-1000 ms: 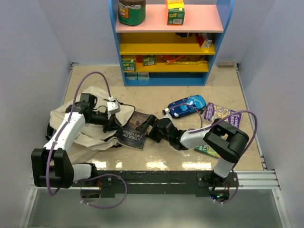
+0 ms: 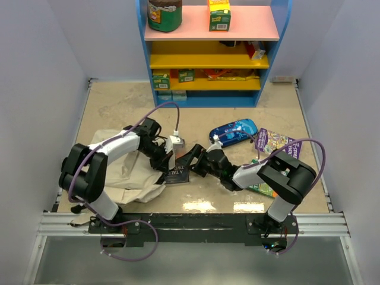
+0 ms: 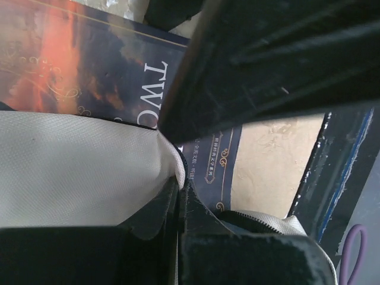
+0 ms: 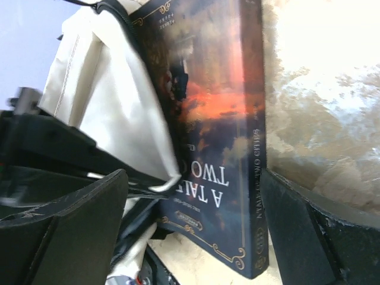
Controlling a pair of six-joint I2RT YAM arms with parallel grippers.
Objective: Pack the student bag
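The white canvas bag (image 2: 119,178) lies open at the left, its zipped rim over the dark book "A Tale of Two Cities" (image 2: 177,177), also seen in both wrist views (image 4: 208,178). My left gripper is shut on the bag's rim, a thin fold of fabric at its fingertips, above the book. My right gripper (image 2: 196,159) stands open at the book's right side; in the right wrist view the book's spine is between its fingers, and I cannot tell whether they touch it.
A blue pencil case (image 2: 233,132), a purple book (image 2: 273,139) and a green book (image 2: 261,189) lie on the right. A shelf (image 2: 208,102) with boxes stands at the back. The table's middle back is clear.
My left gripper has moved right toward the book, and the bag's rim has come with it over the book. The right arm has shifted slightly right.
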